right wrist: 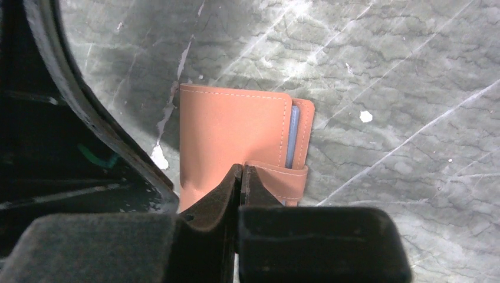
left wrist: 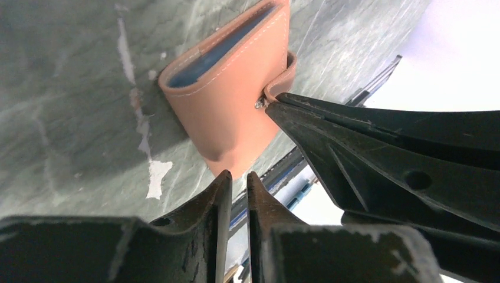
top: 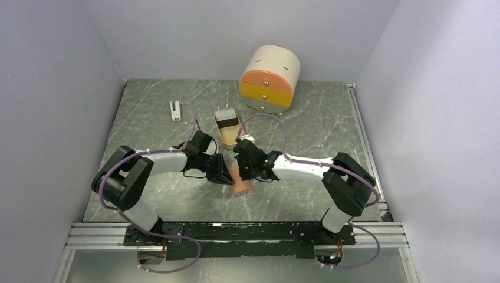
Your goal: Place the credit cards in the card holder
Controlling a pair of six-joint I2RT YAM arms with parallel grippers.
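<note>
The salmon-coloured card holder point(top: 241, 188) lies on the table between my two grippers. A bluish layer point(right wrist: 292, 135) shows along its open side; I cannot tell whether that is a card or lining. A strap point(right wrist: 282, 178) crosses the same side, with a small metal snap point(left wrist: 259, 102) beside it. My right gripper is shut, its tips touching the strap's end; whether any strap is pinched is unclear. The left gripper stands slightly open at the holder's lower edge, a narrow empty gap between its fingers. No separate loose card shows.
Behind the arms sits a tan tray point(top: 230, 137) with a grey-and-black item point(top: 226, 118) in it. A rounded drawer cabinet point(top: 270, 79) stands at the back, and a small white object point(top: 176, 111) lies back left. Both table sides have free room.
</note>
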